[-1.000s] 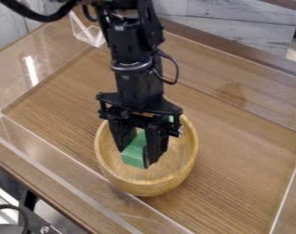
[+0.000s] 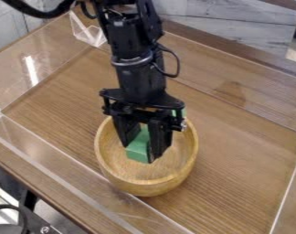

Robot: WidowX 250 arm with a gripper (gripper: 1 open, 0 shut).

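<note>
My gripper (image 2: 137, 133), a black arm reaching down from the top, is low inside a round wooden bowl (image 2: 151, 182). A green block (image 2: 138, 146) is between its fingers, and the gripper is shut on it. The gripper's body hides the back of the bowl and part of the block.
The wooden tabletop (image 2: 230, 101) is bare to the right and at the back left. A clear plastic object (image 2: 89, 27) sits at the far back left. A black cable (image 2: 10, 219) runs at the lower left corner.
The gripper has shifted very slightly within the bowl along with the green block. The bowl looks unmoved.
</note>
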